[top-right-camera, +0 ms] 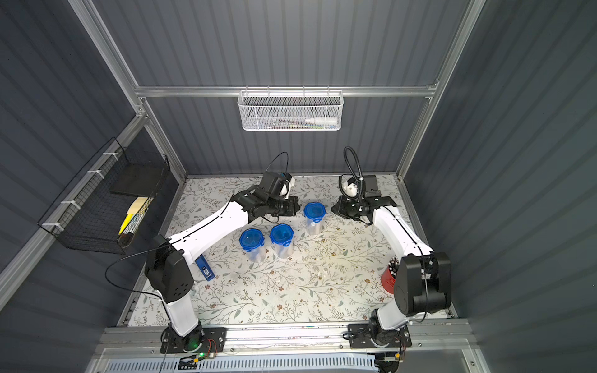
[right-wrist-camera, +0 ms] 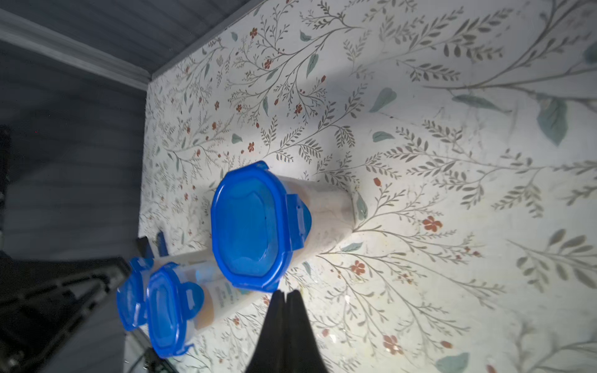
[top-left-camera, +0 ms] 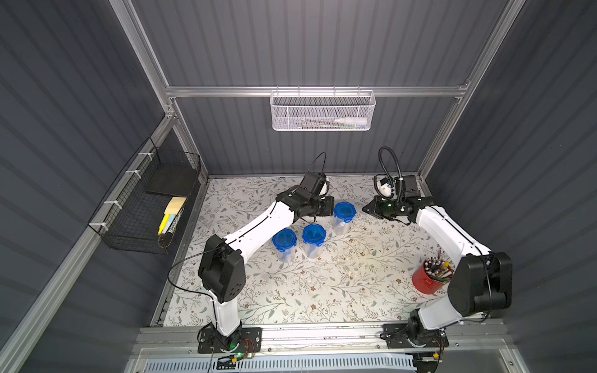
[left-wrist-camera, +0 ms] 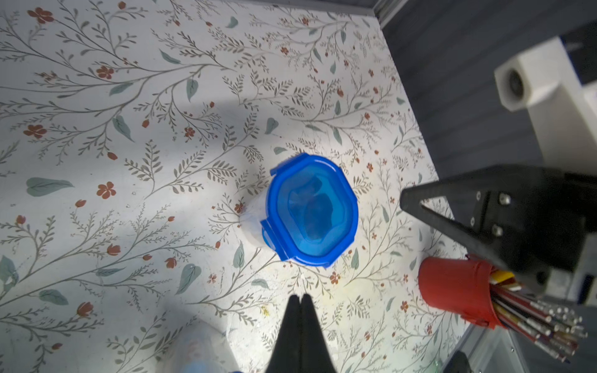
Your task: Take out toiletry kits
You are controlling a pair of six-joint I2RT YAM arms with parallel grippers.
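Note:
Three clear containers with blue lids stand upright on the flowered table: a left one [top-left-camera: 284, 239], a middle one [top-left-camera: 314, 234] and a rear right one [top-left-camera: 344, 212]. My left gripper is shut and empty; in the top left view it hangs just left of the rear right container's lid. My right gripper, also shut and empty, is on that container's right, apart from it. The rear right container [left-wrist-camera: 311, 211] fills the middle of the left wrist view. All three lids appear in the right wrist view, the rear right lid [right-wrist-camera: 248, 228] nearest.
A red cup [top-left-camera: 426, 281] of pens stands at the right by my right arm. A blue box [top-right-camera: 204, 268] lies beside my left arm. A black wire basket [top-left-camera: 136, 217] hangs at left, a white mesh basket [top-left-camera: 322, 112] at the back. The front middle table is clear.

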